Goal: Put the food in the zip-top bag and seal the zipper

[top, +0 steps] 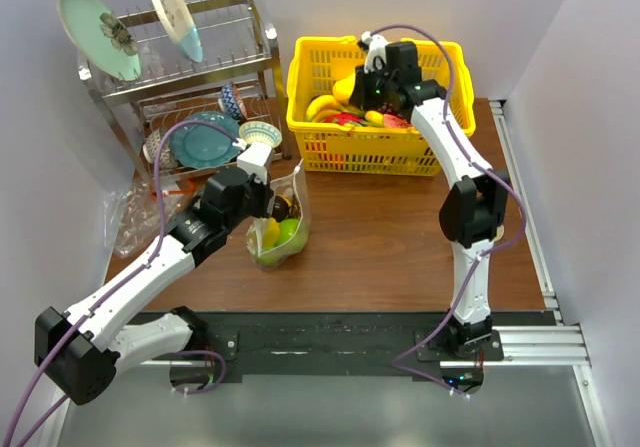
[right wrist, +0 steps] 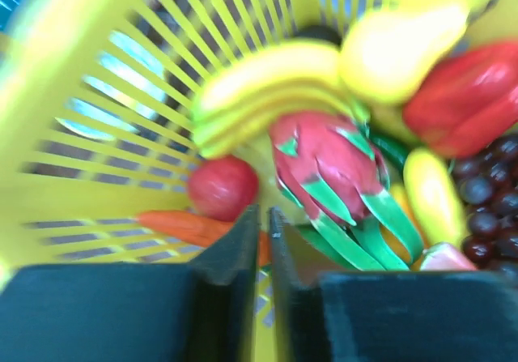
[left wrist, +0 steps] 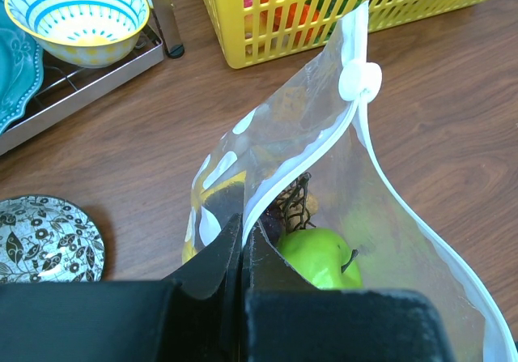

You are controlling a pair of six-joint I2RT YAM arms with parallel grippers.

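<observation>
The clear zip top bag [top: 292, 247] stands open on the table, holding a green apple [left wrist: 317, 258] and other food. My left gripper is shut at the bag's near rim. My right gripper [top: 362, 97] is over the yellow food basket [top: 370, 153], its fingers shut; whether anything is between them cannot be made out in the blurred right wrist view. Below it lie bananas [right wrist: 267, 78], a dragon fruit [right wrist: 320, 159], a carrot [right wrist: 174, 224], a pear [right wrist: 388, 46], a red pepper [right wrist: 449, 99] and grapes [right wrist: 477, 188].
A dish rack [top: 130, 95] with plates and bowls stands back left, with loose plastic bags [top: 140, 217] before it. A patterned plate [left wrist: 44, 240] shows in the left wrist view. The table's middle right is clear.
</observation>
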